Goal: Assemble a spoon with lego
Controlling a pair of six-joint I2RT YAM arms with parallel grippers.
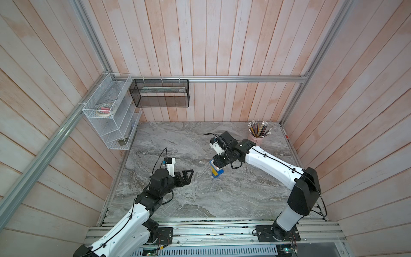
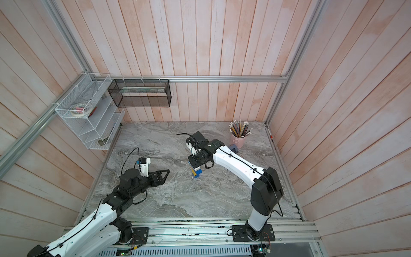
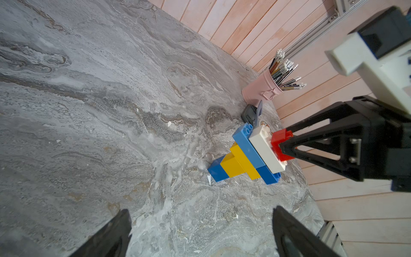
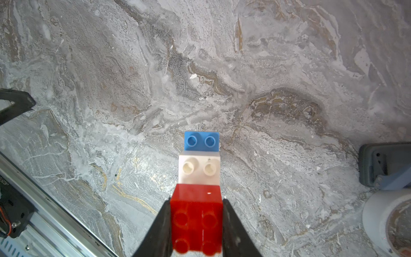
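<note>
My right gripper is shut on a red brick [image 4: 197, 214], its fingers on either side of it. In the left wrist view the red brick meets the face of a white brick [image 3: 266, 147]; whether it is pressed fully on cannot be told. Behind the white brick are blue bricks [image 3: 249, 145], then yellow bricks [image 3: 233, 165], and a darker blue brick [image 3: 218, 170] at the bottom end over the table. The stack looks tilted in that view. My left gripper [image 1: 191, 176] stands open to the left of the stack, apart from it, with nothing between its fingers.
A pink pot of pencils [image 3: 260, 87] and a small dark grey object [image 3: 249, 114] stand behind the right gripper. Wire baskets [image 1: 160, 93] hang at the back left. Much of the marble table [image 1: 171, 135] is bare.
</note>
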